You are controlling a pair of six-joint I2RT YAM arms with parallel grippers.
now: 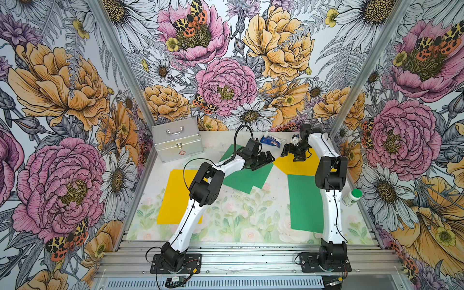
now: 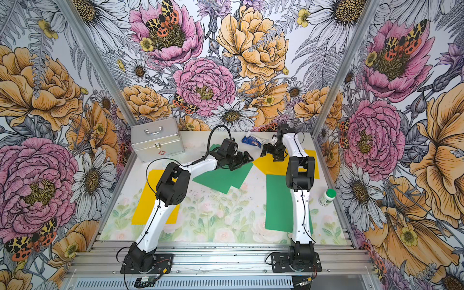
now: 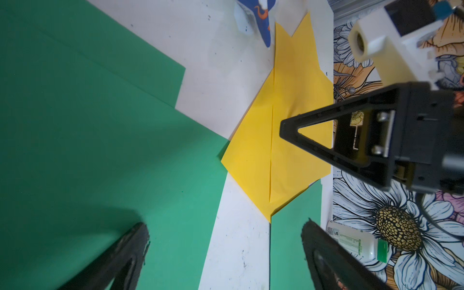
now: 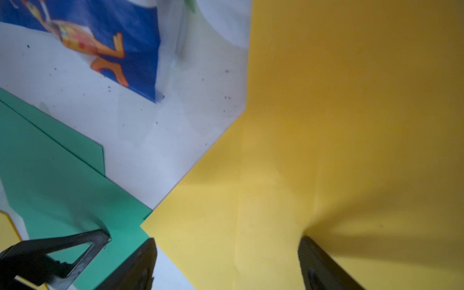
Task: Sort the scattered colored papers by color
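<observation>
Overlapping green sheets (image 1: pixel 237 179) lie mid-table beneath my left gripper (image 1: pixel 264 161). Its fingers (image 3: pixel 128 253) stand wide apart over green paper, with nothing between them. Yellow sheets (image 1: pixel 290 167), apparently overlapping, lie at the back right; one yellow corner (image 3: pixel 236 157) meets the middle green paper's edge. My right gripper is open low over this yellow paper, casting a shadow on it. A separate green sheet (image 1: pixel 302 205) lies front right, partly covered by the right arm. At the left is another yellow sheet (image 1: pixel 171 200), partly hidden behind the left arm.
A silver case (image 1: pixel 177 141) stands at the back left. Behind the grippers lies a blue packet (image 1: pixel 270 140). Near the right edge is a white bottle with a green cap (image 1: pixel 351 196). Bare table shows at front centre.
</observation>
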